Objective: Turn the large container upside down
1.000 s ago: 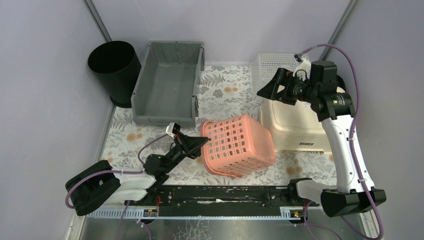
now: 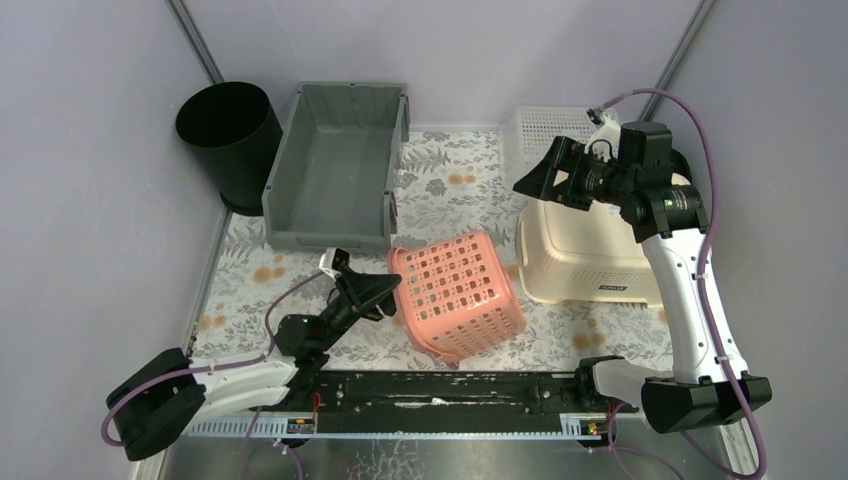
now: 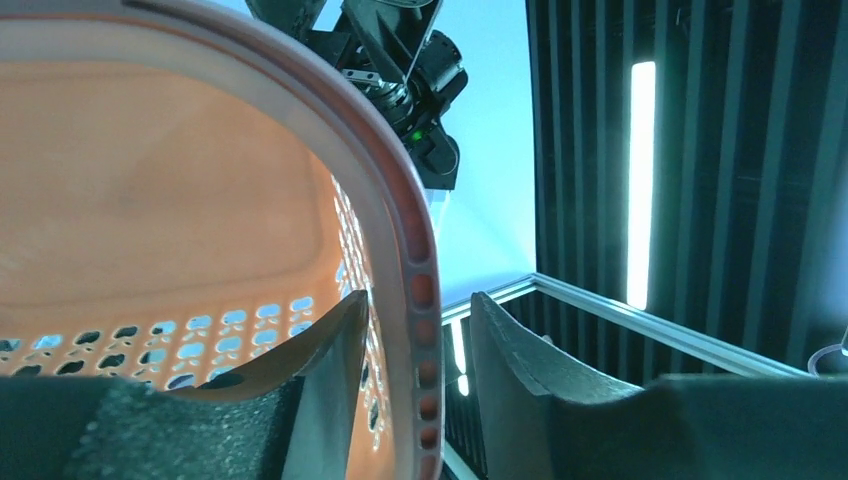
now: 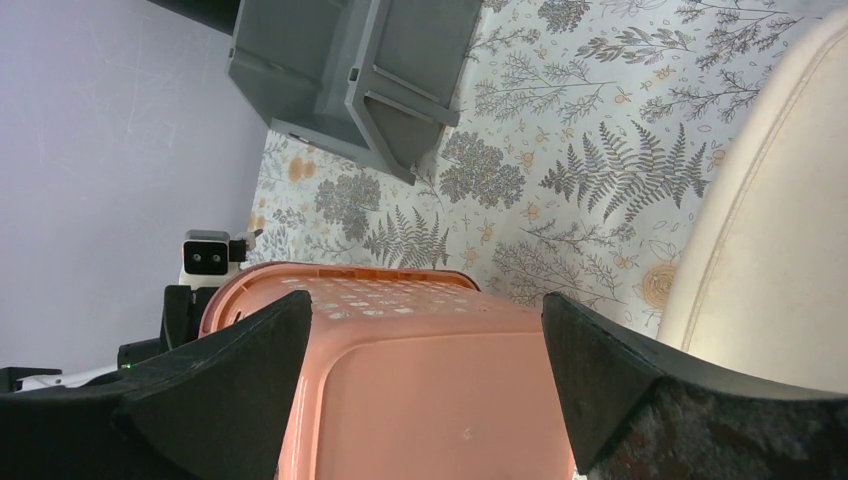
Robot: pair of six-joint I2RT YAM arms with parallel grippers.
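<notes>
The pink perforated basket (image 2: 462, 292) lies tilted on its side, its open mouth facing left and its base to the right. At its upper left rim is my left gripper (image 2: 396, 282). In the left wrist view the basket's rim (image 3: 412, 330) runs between the two fingers, one inside the basket and one outside; a narrow gap shows beside the outer finger (image 3: 510, 400). Whether they press on the rim I cannot tell. Raised over the right side, my right gripper (image 2: 540, 180) is open and empty; its wrist view looks down on the basket's base (image 4: 445, 410).
A grey crate (image 2: 345, 150) stands open side up at the back left, beside a black bin (image 2: 228, 145). The cream container (image 2: 590, 255) sits bottom up at right, a white basket (image 2: 540, 122) behind it. Patterned table (image 2: 445, 185) shows free at middle back.
My left gripper and the basket have shifted slightly left together, and the basket has turned a little. More room shows between it and the cream container. The right arm stays still.
</notes>
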